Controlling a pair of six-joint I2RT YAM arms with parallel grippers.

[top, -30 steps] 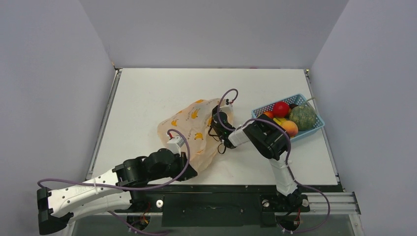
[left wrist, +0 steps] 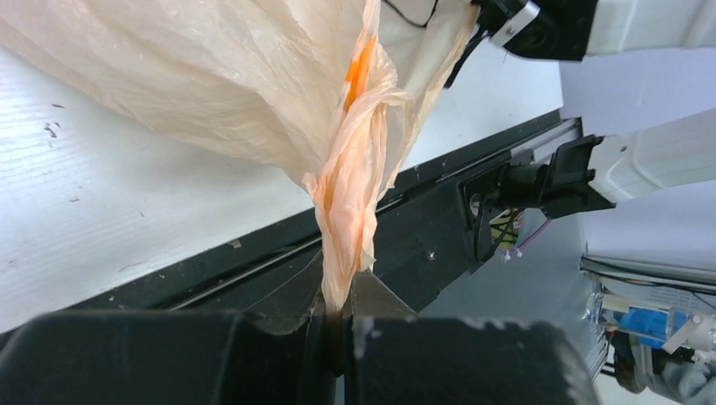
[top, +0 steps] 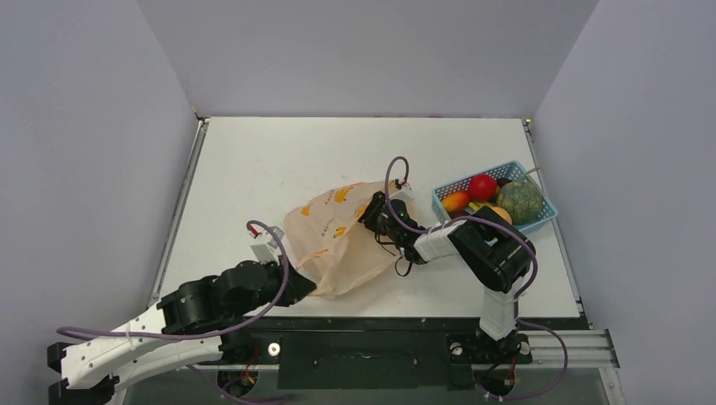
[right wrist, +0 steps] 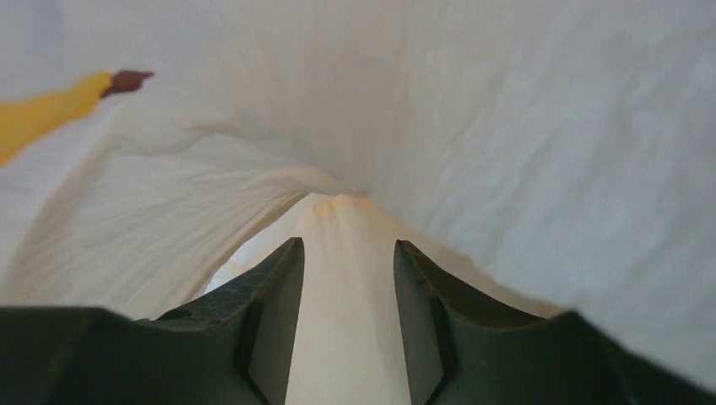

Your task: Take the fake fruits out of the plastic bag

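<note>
The thin, peach-coloured plastic bag (top: pixel 317 221), printed with yellow fruit, lies spread across the middle of the table. My left gripper is shut on a bunched corner of it, near the table's front edge. From the right, my right gripper (top: pixel 366 221) reaches into the bag's opening. In the right wrist view its two fingers (right wrist: pixel 274 325) stand apart, with bag film around and behind them and no fruit between them. No fruit shows inside the bag; folds hide part of its interior.
At the right stands a blue basket (top: pixel 446 187) holding a red fruit (top: pixel 482 186), a green pumpkin (top: pixel 520 202) and several other fruits. The right forearm passes close in front of it. Bare white table (top: pixel 279 152) lies behind the bag and to its left.
My left gripper has moved left with the bag's corner, widening the bag. The right gripper has come toward the table's front and its arm has shifted right, nearer the basket.
</note>
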